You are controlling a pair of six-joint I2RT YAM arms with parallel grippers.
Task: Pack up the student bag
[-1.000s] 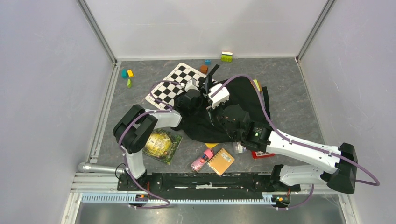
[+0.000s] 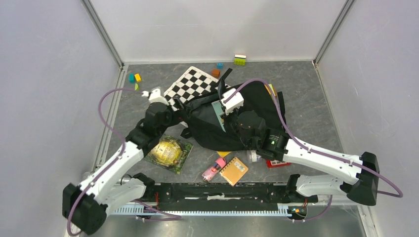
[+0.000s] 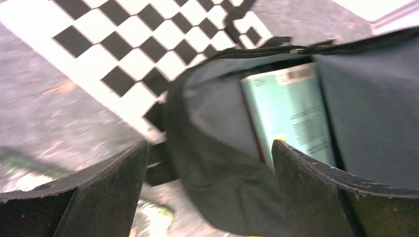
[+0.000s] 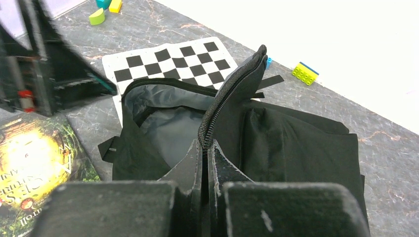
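Observation:
The black bag (image 2: 207, 133) lies open in the middle, a light-green book (image 3: 286, 108) inside it. My right gripper is shut on the bag's zippered edge (image 4: 227, 98), which stands upright between its fingertips. My left gripper hangs open over the bag's left side with nothing between its fingers. A picture book (image 2: 168, 153), pink bottle (image 2: 213, 169) and orange notebook (image 2: 233, 171) lie in front of the bag.
A checkered board (image 2: 188, 84) lies behind the bag's left side. Small blocks (image 2: 239, 59) sit along the back and at the left. A red box (image 2: 279, 163) is partly hidden under the right arm.
My left arm has pulled back to the left from the bag's middle, uncovering more of its opening. The right arm is almost still.

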